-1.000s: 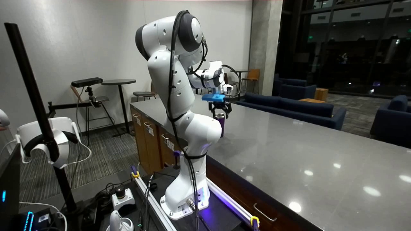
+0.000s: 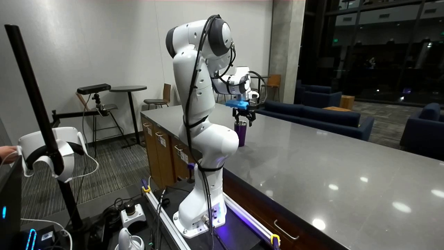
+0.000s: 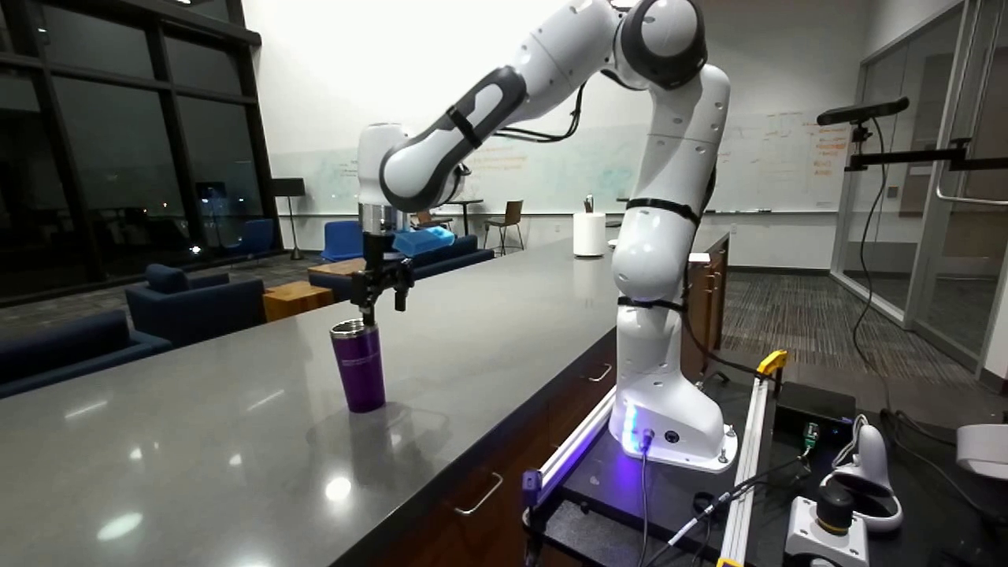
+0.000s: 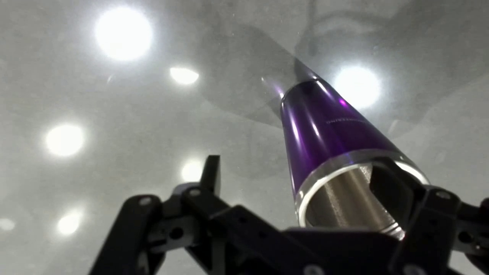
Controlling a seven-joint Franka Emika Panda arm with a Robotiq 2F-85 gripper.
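A purple tumbler point(image 3: 357, 368) with a bare metal rim stands on the grey counter, leaning slightly in exterior view 2. In the wrist view the tumbler point(image 4: 330, 123) lies right of centre, its mouth facing the camera. My gripper is open, its two fingers wide apart. The right finger point(image 4: 393, 185) overlaps the tumbler's mouth and seems to reach inside the rim; the left finger point(image 4: 211, 174) is well outside, over bare counter. From the side, my gripper point(image 3: 384, 312) is right at the rim. In exterior view 1 the gripper point(image 2: 244, 121) partly covers the tumbler's top.
The grey counter point(image 3: 208, 425) is clear around the tumbler. A white container point(image 3: 588, 235) with upright items stands at its far end. The counter's edge and drawers point(image 3: 482, 501) face the robot base. Blue sofas point(image 2: 312, 116) are beyond the counter.
In exterior view 1 the arm and gripper have moved right. More of the tumbler shows now, and it appears shifted slightly right too.
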